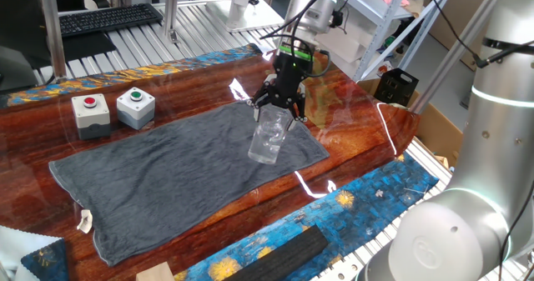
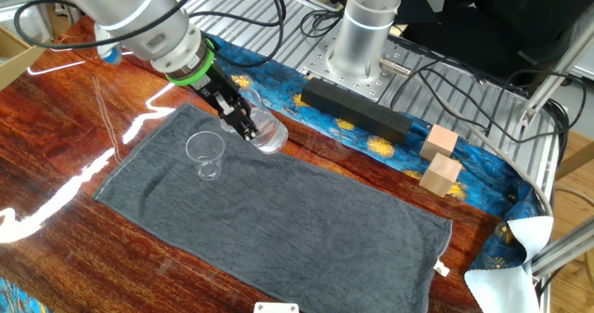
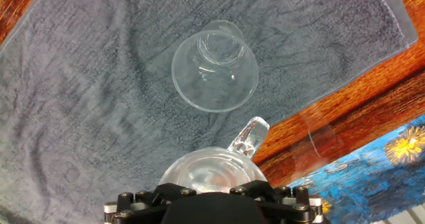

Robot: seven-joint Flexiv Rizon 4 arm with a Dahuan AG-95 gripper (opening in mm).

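Observation:
A clear glass mug (image 1: 268, 137) is tilted in line with my gripper (image 1: 278, 114), which appears shut on its upper part, one finger on each side. The second exterior view shows the mug (image 2: 270, 135) leaning near the towel's edge on the robot-base side. From the wrist, its handle (image 3: 250, 137) points up and right, while my gripper hides its lower part in that image. A clear stemmed glass (image 2: 206, 151) stands on the grey towel (image 2: 278, 220), apart from the mug. Whether the mug's base touches the towel is hard to tell.
Two button boxes, one red (image 1: 90, 114) and one green (image 1: 136, 107), stand beyond the towel. A black bar (image 2: 355, 111) and two wooden blocks (image 2: 439, 142) lie on the robot-base side. Much of the towel is bare.

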